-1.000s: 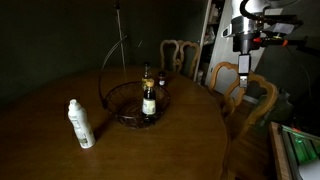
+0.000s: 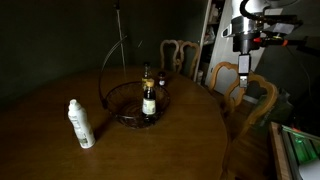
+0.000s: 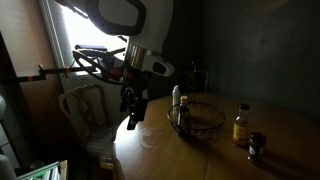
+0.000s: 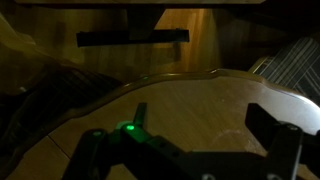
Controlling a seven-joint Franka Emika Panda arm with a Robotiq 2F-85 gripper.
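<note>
My gripper (image 2: 243, 80) hangs over the table's right edge in exterior view 1, away from every object. Between its separated fingers in the wrist view, only the table's curved edge and bare top show, so the gripper is open and empty. A black wire basket (image 3: 215, 128) with a tall handle stands on the table. One dark bottle (image 2: 149, 103) is upright in it. To the basket's left in exterior view 1 stands a white bottle (image 2: 80, 124). A yellow-labelled bottle (image 3: 241, 126) and a small dark jar (image 3: 257, 148) stand outside the basket.
Wooden chairs (image 2: 255, 97) line the table's right side, beneath and near the arm. Bare wooden tabletop (image 2: 180, 145) lies open in front of the basket. Behind the table the wall is dark.
</note>
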